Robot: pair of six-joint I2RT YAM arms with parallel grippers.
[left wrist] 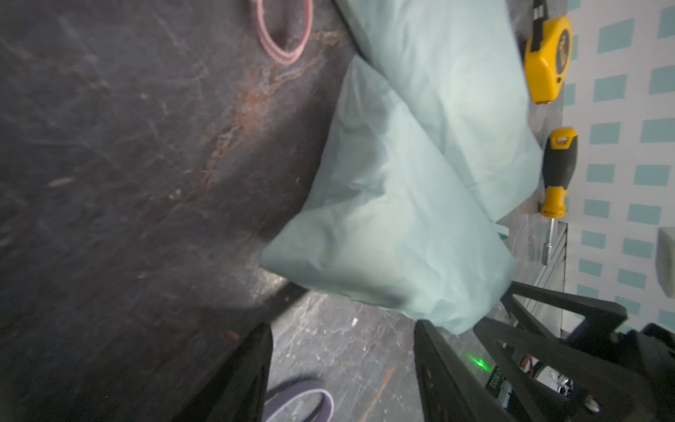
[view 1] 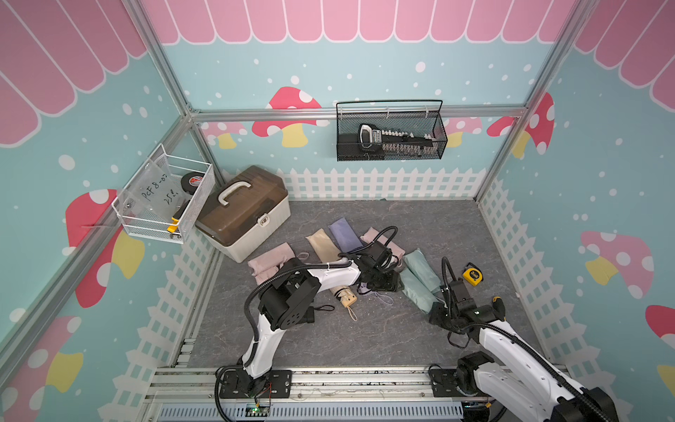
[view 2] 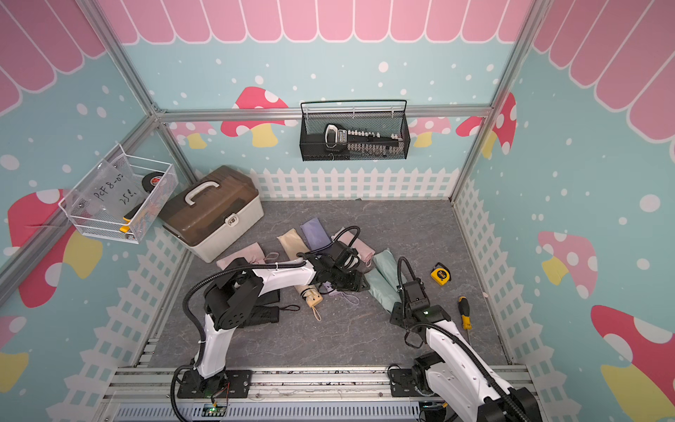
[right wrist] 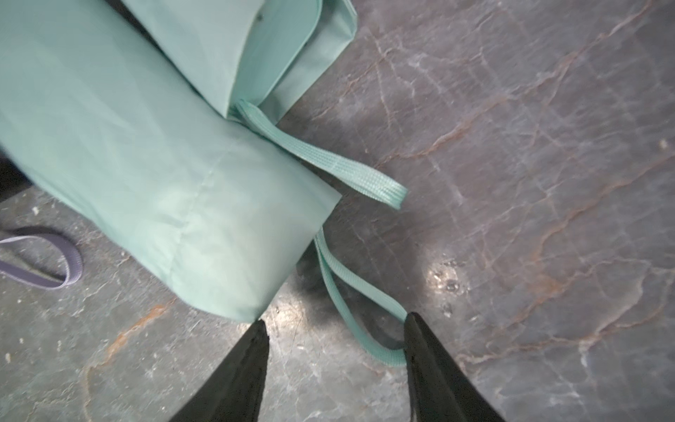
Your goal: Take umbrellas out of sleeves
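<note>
A mint sleeved umbrella (right wrist: 175, 183) lies with a second mint sleeve (view 1: 422, 270) beside it. My left gripper is open at the upper end of the mint umbrella, nothing between its fingers. My right gripper hovers at the other end, its fingers apart over the looped mint strap (right wrist: 372, 295), not visibly holding it. Beige (view 2: 291, 242), lavender (view 2: 316, 232) and pink (view 2: 239, 256) items lie to the left, partly hidden by the left arm, with black items near the front.
A tool box (view 1: 246, 211) stands at the back left. A tape measure (view 1: 472, 274) and screwdriver (view 2: 464, 309) lie on the right. Two wire baskets hang on the walls. Bare floor lies at front centre and back right.
</note>
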